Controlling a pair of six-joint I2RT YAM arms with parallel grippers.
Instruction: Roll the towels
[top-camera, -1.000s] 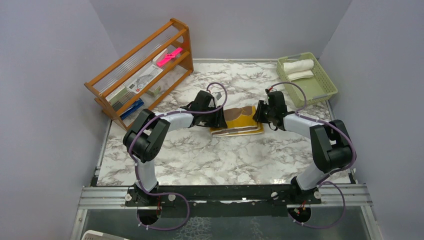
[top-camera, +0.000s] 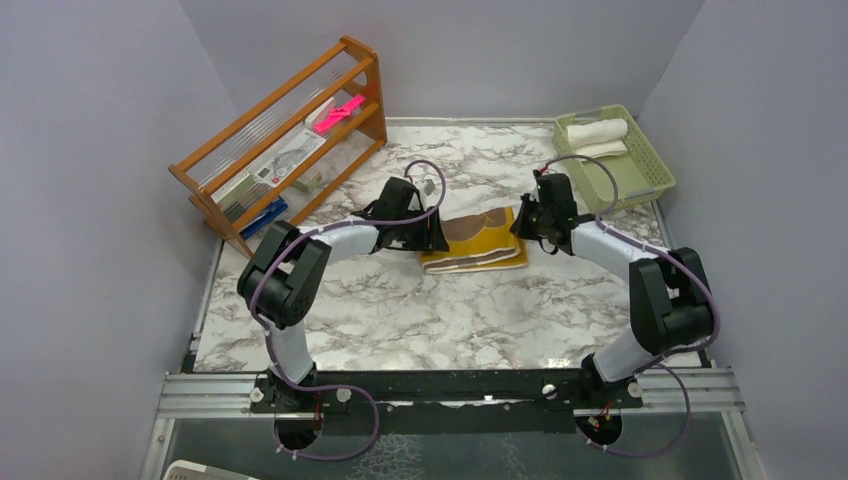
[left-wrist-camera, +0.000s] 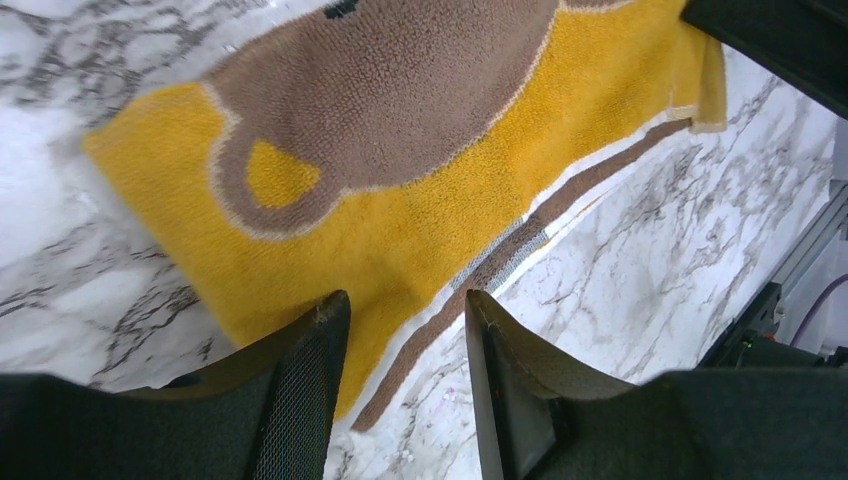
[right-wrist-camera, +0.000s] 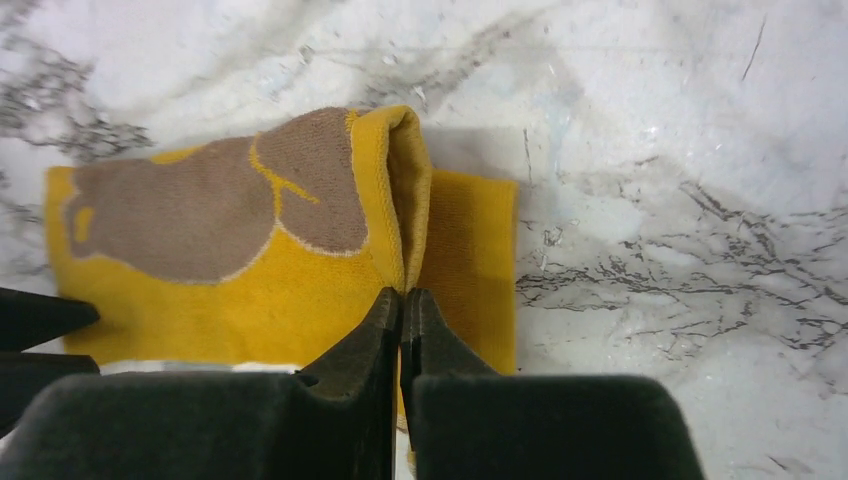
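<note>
A yellow and brown towel (top-camera: 470, 232) with white-edged brown stripes lies folded on the marble table. Over its left end, my left gripper is open; its fingers stand apart with the towel's striped corner below them, and no cloth is visibly gripped. At the right end, my right gripper is shut, and the raised fold of the towel's upper layer (right-wrist-camera: 385, 190) runs down between its fingertips. A lower yellow layer (right-wrist-camera: 470, 260) sticks out to the right beneath that fold.
A green basket (top-camera: 648, 165) at the back right holds a rolled white towel (top-camera: 597, 132) and another white cloth. A slanted wooden rack (top-camera: 275, 100) stands at the back left. The table's front area (top-camera: 470, 325) is bare.
The right gripper moved a little right, and the towel's upper right fold followed it.
</note>
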